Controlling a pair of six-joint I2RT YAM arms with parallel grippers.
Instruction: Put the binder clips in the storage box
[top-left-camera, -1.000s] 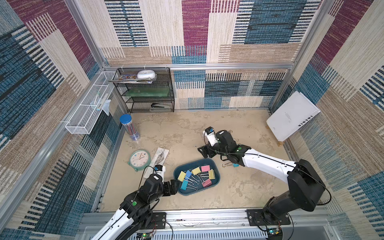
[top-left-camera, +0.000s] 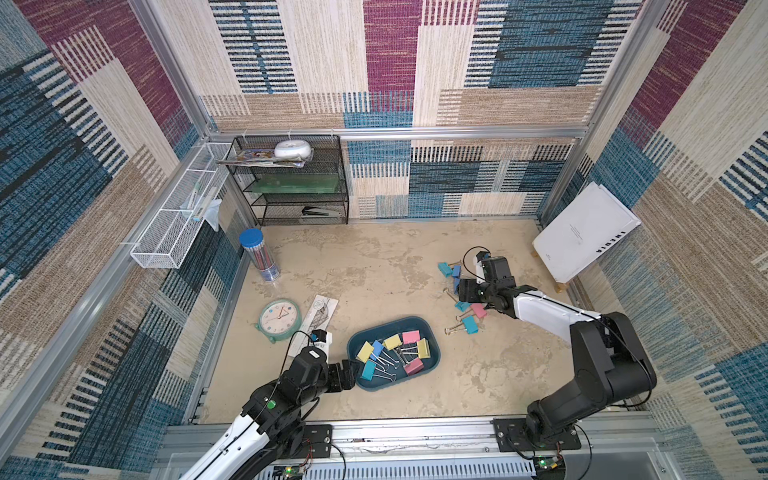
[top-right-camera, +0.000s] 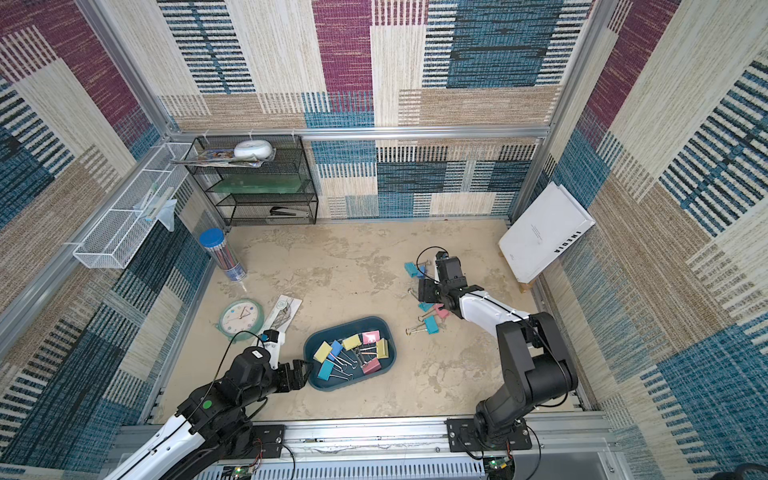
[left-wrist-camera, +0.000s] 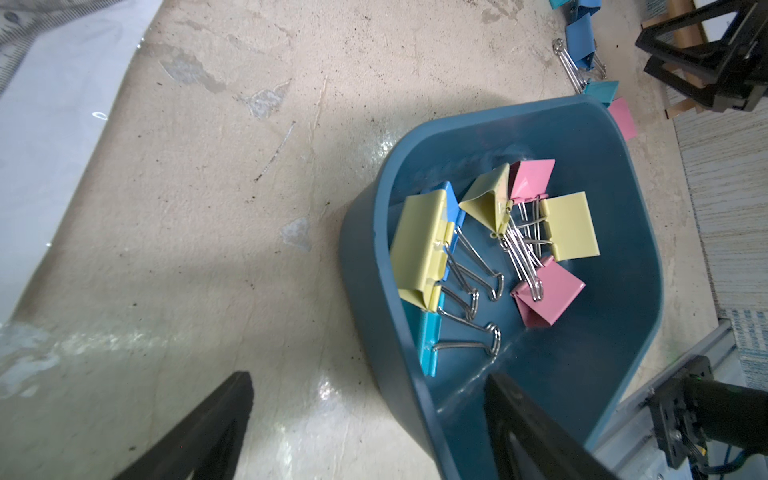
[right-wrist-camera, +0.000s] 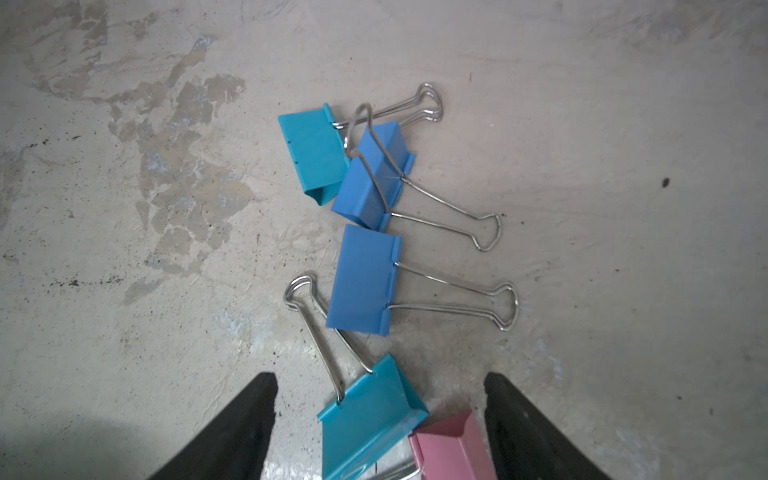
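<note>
The dark blue storage box (top-left-camera: 357, 342) holds several yellow, pink, blue and teal binder clips, such as a yellow clip (left-wrist-camera: 570, 225). Over its left rim my left gripper stands open, with no clip between its fingers. On the table to the right lie more clips. In the right wrist view these are a teal clip (right-wrist-camera: 310, 152), an upper blue clip (right-wrist-camera: 372, 177), a lower blue clip (right-wrist-camera: 362, 280), a lower teal clip (right-wrist-camera: 372, 424) and a pink clip (right-wrist-camera: 453, 452). My right gripper is open above the lower teal and pink clips. Another teal clip (top-left-camera: 470, 325) lies nearer the front.
A round clock (top-left-camera: 279, 318) and a white packet (top-left-camera: 321, 310) lie left of the box. Further back stand a blue-lidded jar (top-left-camera: 260, 254) and a black mesh shelf (top-left-camera: 344, 180). A white carton (top-left-camera: 584, 232) leans at the right. The table's back middle is clear.
My right gripper has swung from beside the box's back edge to the right, over the loose clips. The left arm and box are unmoved.
</note>
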